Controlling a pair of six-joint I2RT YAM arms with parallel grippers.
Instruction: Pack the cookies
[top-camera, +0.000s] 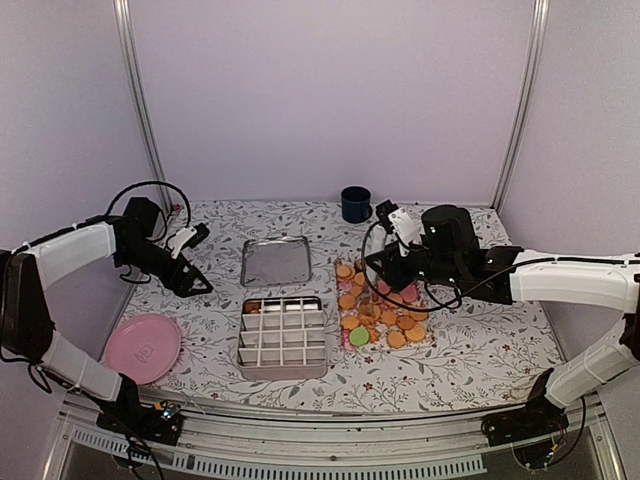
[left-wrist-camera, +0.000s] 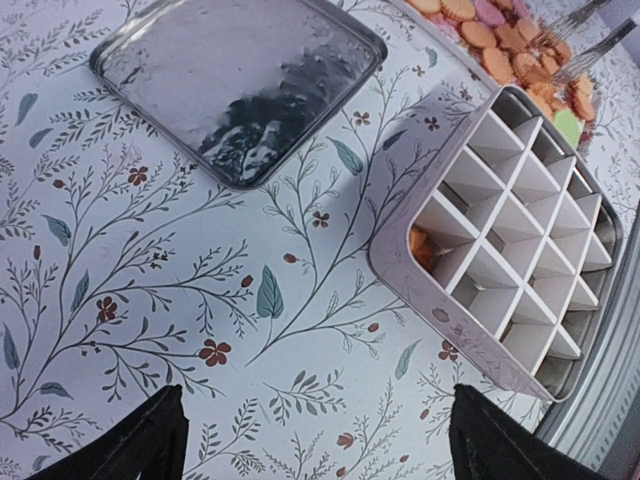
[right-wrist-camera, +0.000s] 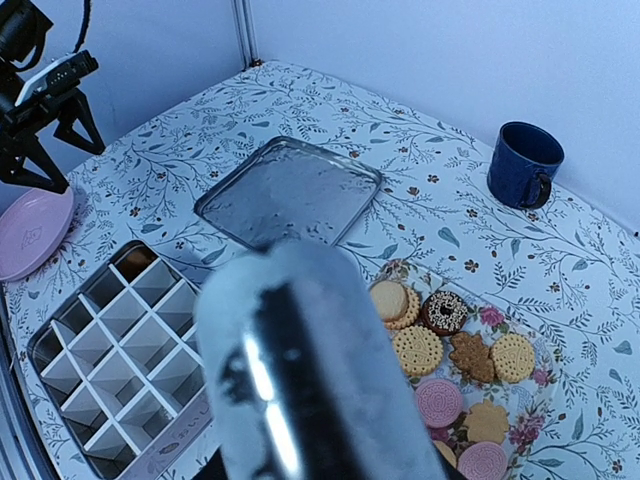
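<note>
Cookies of several kinds, such as a round biscuit (right-wrist-camera: 417, 351) and a sprinkled ring (right-wrist-camera: 444, 312), lie on a floral tray (top-camera: 427, 341) right of centre. Left of it stands the divided box (top-camera: 283, 372); a brown cookie (left-wrist-camera: 424, 248) shows in a far-left compartment, and most others look empty. My right gripper (top-camera: 378, 262) is closed around silvery tongs (right-wrist-camera: 290, 350), whose upper part blocks much of the right wrist view. Two slotted tong ends (left-wrist-camera: 597, 50) hang over the cookies, apart, no cookie visible between them. At the left, my left gripper (top-camera: 211, 262) is open and empty.
Behind the box lies a bare metal tray (top-camera: 276, 263). A dark blue mug (top-camera: 356, 205) stands at the back, and a pink plate (top-camera: 143, 348) rests at the front left. Between plate and box the table is clear.
</note>
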